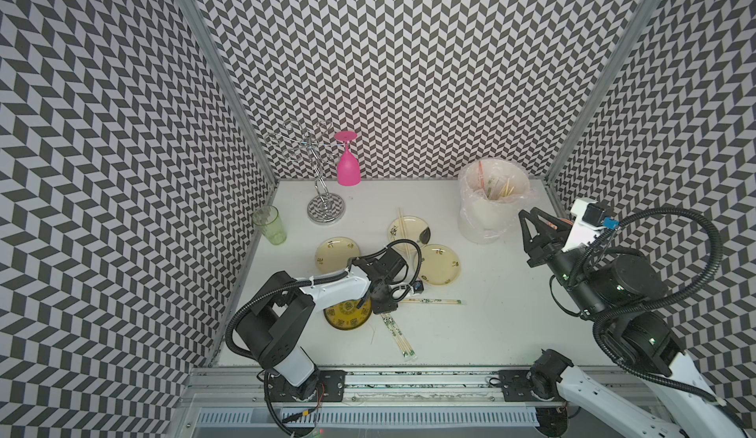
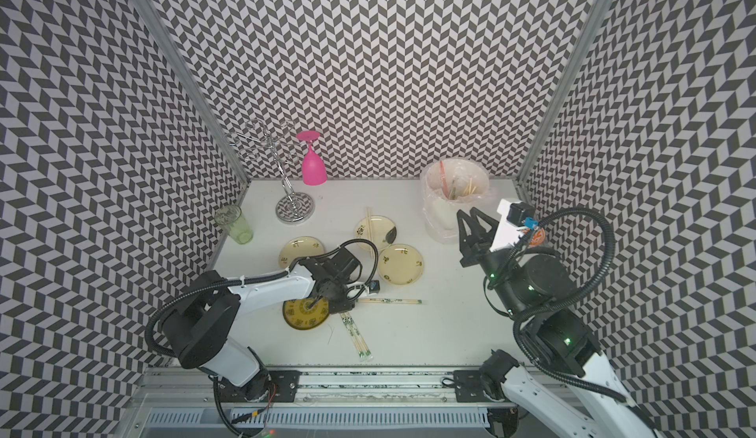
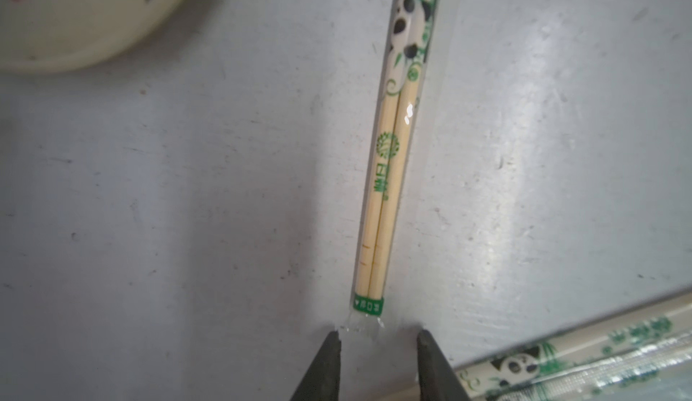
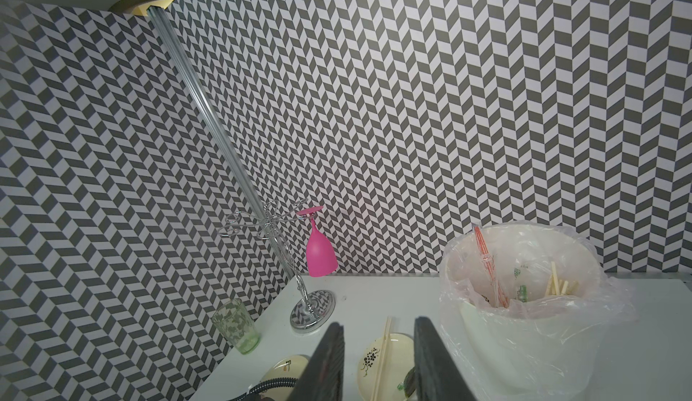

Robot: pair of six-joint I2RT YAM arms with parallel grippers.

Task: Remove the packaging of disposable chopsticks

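My left gripper hangs open, low over the table, its fingers near the sealed end of a wrapped chopstick pair [image 3: 387, 185] printed with a panda, nothing clearly between them. A second wrapped bundle [image 3: 519, 365] lies at the lower right of the left wrist view, and below the gripper in the top left view [image 1: 399, 335]. Unwrapped chopsticks [image 4: 382, 361] rest across a back plate. My right gripper is raised at the right, open and empty.
A bagged bin [image 1: 484, 217] with sticks stands back right. Cream plates [image 1: 441, 265], an amber plate [image 1: 346, 320], a green glass [image 1: 270, 225] and a metal rack [image 1: 325, 209] with a pink goblet [image 1: 348, 169] occupy the left and middle. The right front table is clear.
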